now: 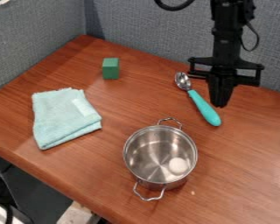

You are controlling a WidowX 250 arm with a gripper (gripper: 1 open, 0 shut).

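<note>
A black gripper on its arm hangs at the upper right, low over the table beside a spoon with a turquoise handle, whose steel head points up-left. Whether the fingers are open or shut is unclear. A steel pot with two handles stands at the front middle, holding a small white round object. A folded pale blue cloth lies at the left, and a green block stands at the back.
The wooden table is clear at the right. Grey partitions bound the back and left; the table's edge runs along the lower left.
</note>
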